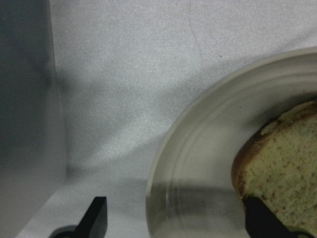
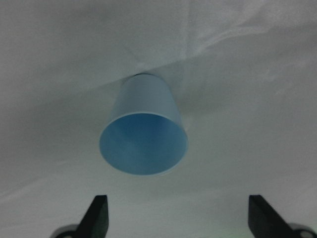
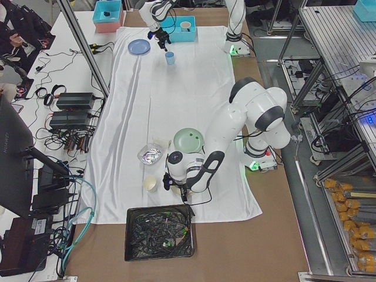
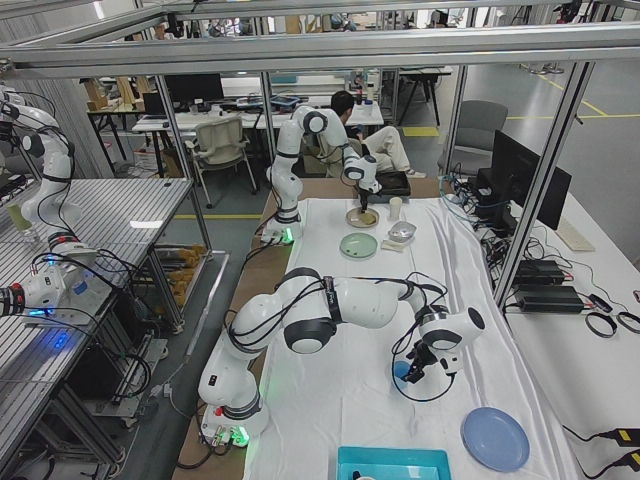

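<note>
My left gripper [image 3: 175,185] stands open low over a beige plate [image 4: 355,218] holding a slice of bread [image 1: 277,168]; in the left wrist view one fingertip is beside the rim, the other at the bread's near edge, partly hiding it. My right gripper [image 4: 430,365] is open above a light blue cup [image 2: 142,141], which stands upright on the white cloth between and ahead of its fingertips, nothing held.
A green plate [image 3: 188,140], foil container [image 3: 150,153] and cream cup [image 3: 150,183] are near the left arm. A blue plate [image 4: 495,437] and turquoise bin [image 4: 393,463] are near the right arm. The cloth's middle is clear.
</note>
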